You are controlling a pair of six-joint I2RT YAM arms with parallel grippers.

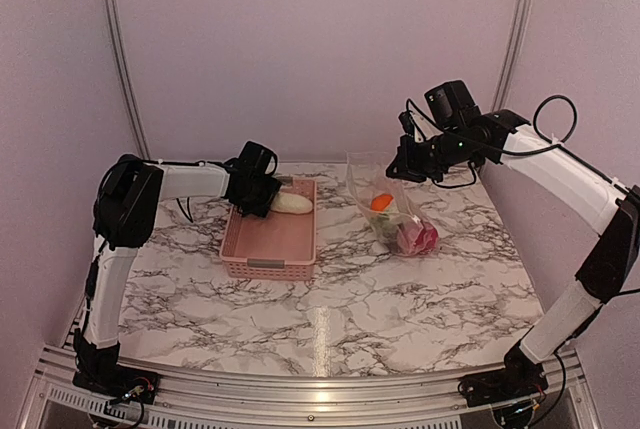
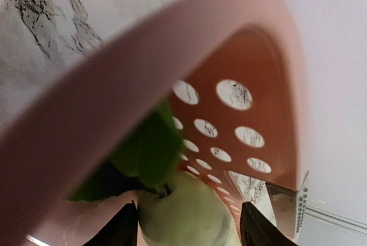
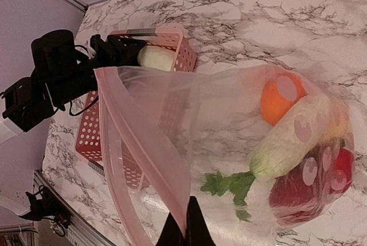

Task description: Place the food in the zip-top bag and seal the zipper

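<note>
A white radish (image 2: 183, 211) with green leaves (image 2: 152, 145) lies in the pink basket (image 1: 268, 264). My left gripper is down inside the basket, its fingers apart on either side of the radish's leafy end; a small gap shows at the right finger. The clear zip top bag (image 3: 223, 94) hangs mouth open from my right gripper, which is shut on its pink rim. Low in the bag are an orange item (image 3: 278, 100), a pale cabbage-like vegetable (image 3: 289, 137) and a dark red item (image 3: 292, 191).
The basket's perforated walls rise close around my left gripper. Bare marbled table (image 1: 400, 309) lies in front of the basket and bag, with a clear strip between them. A wall (image 1: 300, 59) stands behind.
</note>
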